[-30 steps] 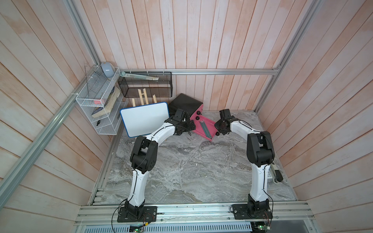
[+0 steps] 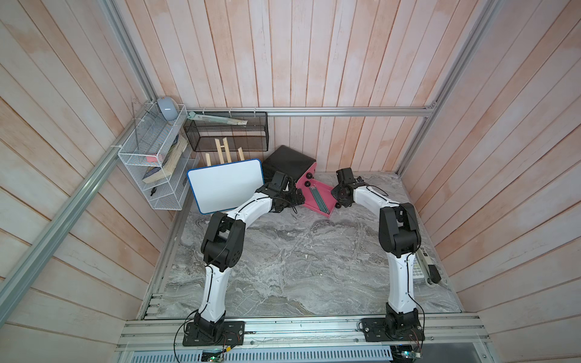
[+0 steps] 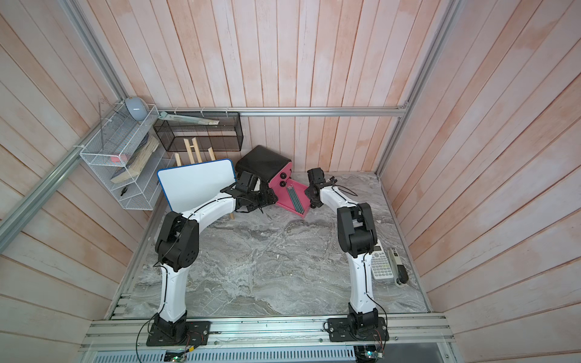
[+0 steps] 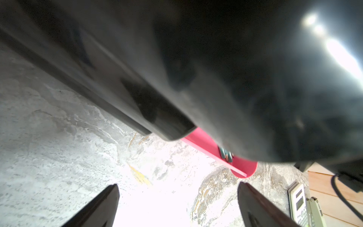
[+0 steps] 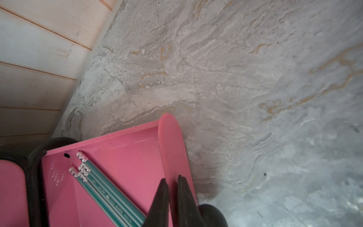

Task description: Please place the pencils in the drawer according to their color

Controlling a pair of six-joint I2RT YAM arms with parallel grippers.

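A pink drawer (image 5: 124,151) is pulled out from the black and pink cabinet (image 2: 284,158), holding several teal pencils (image 5: 107,193) lying side by side. My right gripper is shut on the drawer's front panel, beside its dark knob (image 5: 213,217). My left gripper (image 3: 266,196) is at the cabinet's left front, left of the drawer; in the left wrist view a glossy black surface fills the top, and I cannot tell whether the fingers hold anything.
A whiteboard (image 2: 224,184) leans on wooden stands at the left, below wire racks (image 2: 151,169). A calculator (image 3: 381,263) lies at the right edge. The front middle of the table is clear.
My right gripper has moved slightly left and back, and the drawer's front has shifted with it toward the cabinet. The left arm is nearly still.
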